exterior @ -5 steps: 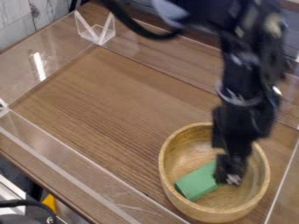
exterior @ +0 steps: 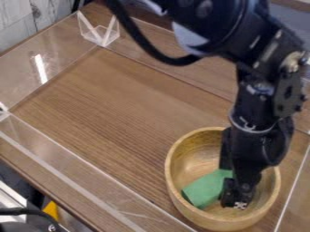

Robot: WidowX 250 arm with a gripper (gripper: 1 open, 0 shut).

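Observation:
A wooden bowl (exterior: 190, 152) sits at the front right of the wooden table, with a green block (exterior: 204, 188) lying inside it. My black gripper (exterior: 238, 186) reaches down from above into the bowl's right half, beside and partly over the block, hiding part of it. The gripper is open; whether the block lies between its fingers is hard to tell.
A clear V-shaped holder (exterior: 100, 27) stands at the back left. The middle and left of the table (exterior: 97, 109) are clear, bounded by a clear rim. Dark cables lie off the front-left edge.
Over the last second my gripper has come down into the bowl. Over the last second it has shifted slightly lower.

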